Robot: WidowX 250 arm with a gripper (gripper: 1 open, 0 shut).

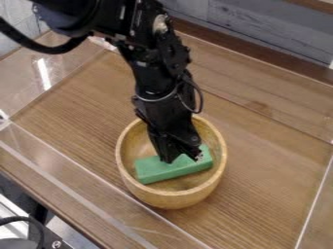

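A round wooden bowl (172,195) sits on the wooden table, with a green block (166,168) lying inside it. My black gripper (177,152) reaches down from the top left, its fingertips over the bowl just above the block. The arm hides the back of the bowl's inside and part of the block. Whether the fingers are open or shut, or touch the block, I cannot tell.
The bare table (260,146) is clear to the right and left of the bowl. A pale wooden wall runs along the back. Black cables lie at the lower left.
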